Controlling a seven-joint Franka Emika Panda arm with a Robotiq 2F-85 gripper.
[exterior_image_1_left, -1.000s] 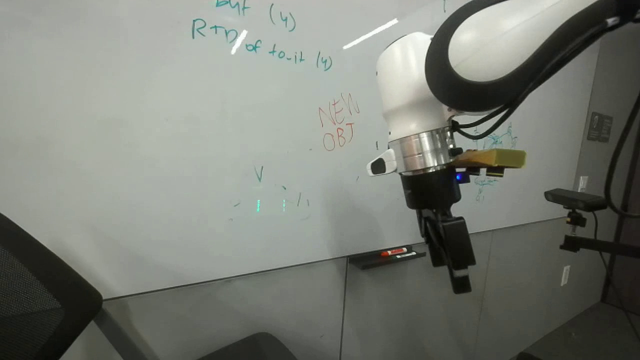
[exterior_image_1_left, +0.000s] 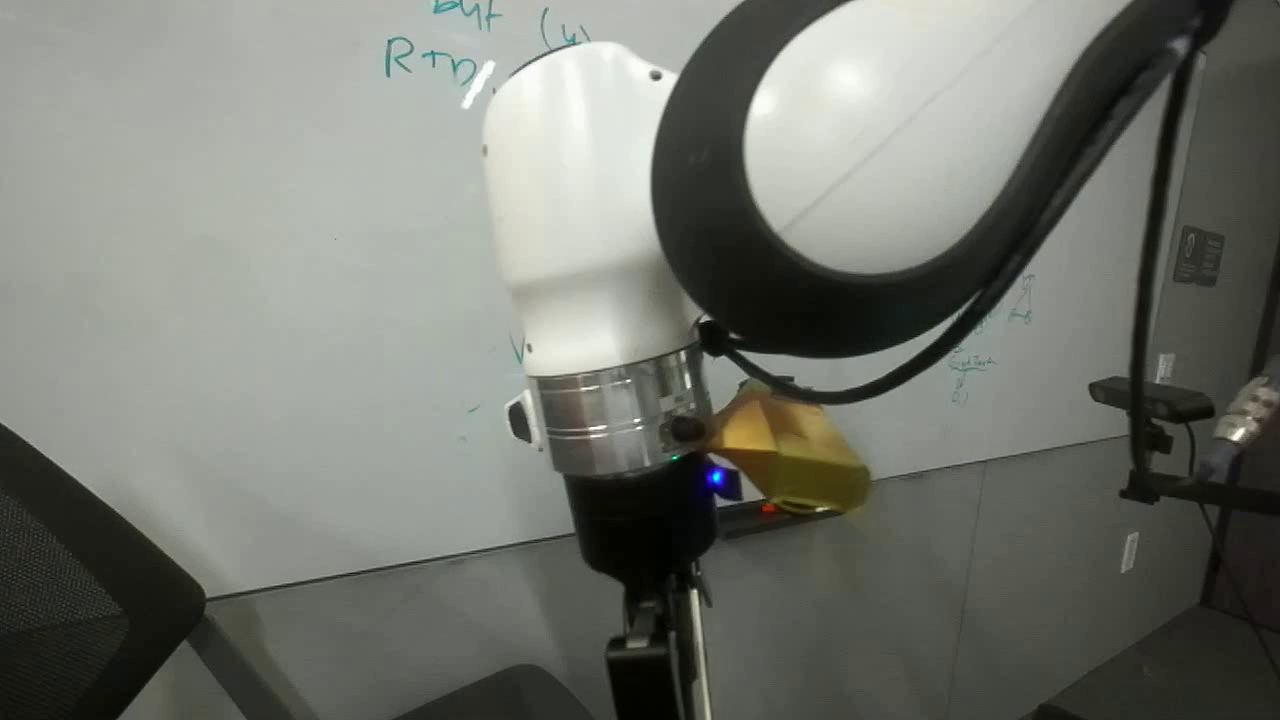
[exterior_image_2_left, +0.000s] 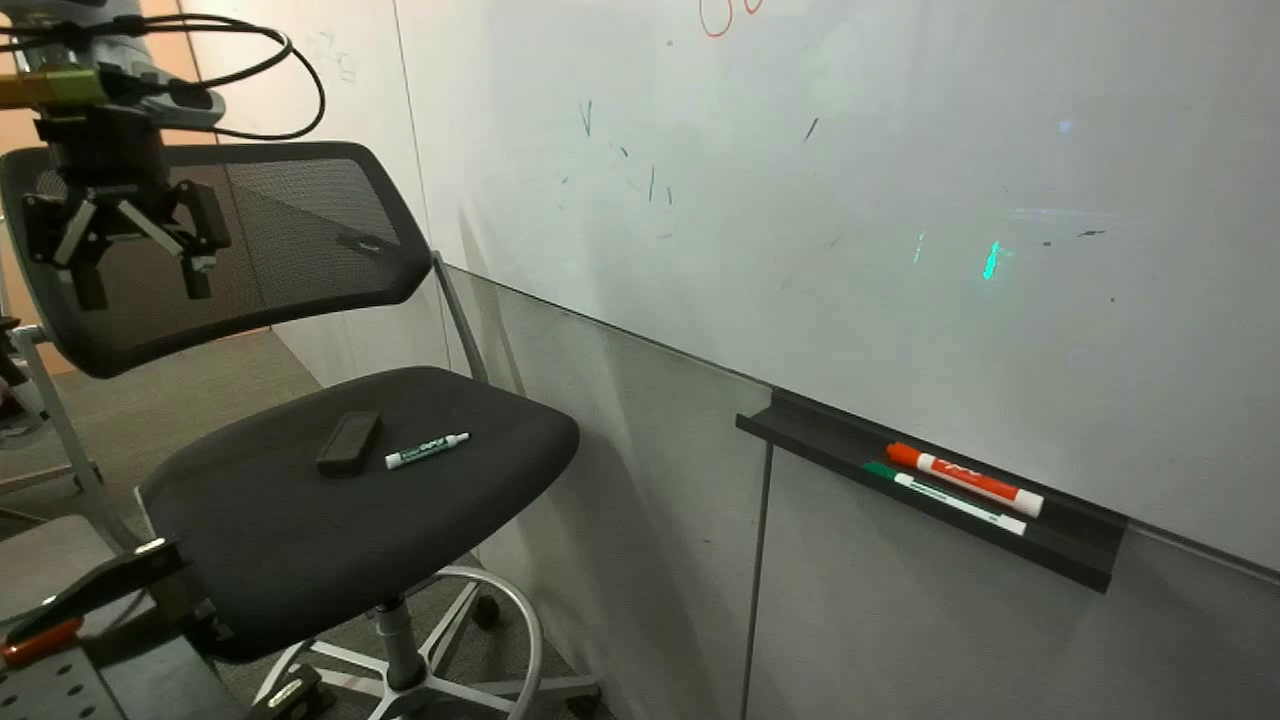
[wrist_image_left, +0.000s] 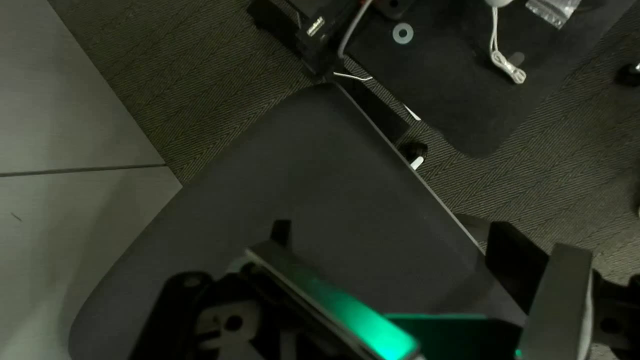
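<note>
My gripper (exterior_image_2_left: 144, 286) hangs fingers down at the upper left of the second exterior view, its image overlapping the mesh chair back. The fingers are open and nothing is between them. In the wrist view, a dark grey seat (wrist_image_left: 372, 198) lies below the spread fingers, and one finger (wrist_image_left: 360, 318) glows green. A dark eraser-like block (exterior_image_2_left: 349, 443) and a white marker with green print (exterior_image_2_left: 427, 450) rest apart on the black chair seat (exterior_image_2_left: 396, 540). The first exterior view cuts off the fingertips at its bottom edge.
A ledge (exterior_image_2_left: 768, 420) below the whiteboard (exterior_image_2_left: 840, 180) holds a red marker (exterior_image_2_left: 974, 482) and a green-capped marker (exterior_image_2_left: 960, 503). A camera on a stand (exterior_image_1_left: 1152, 398) is at the right. Floor (wrist_image_left: 204, 78) shows beyond the grey seat in the wrist view.
In the first exterior view, the arm has moved left and appears larger, with the gripper lower and partly out of frame. It now covers the red writing and most of the ledge.
</note>
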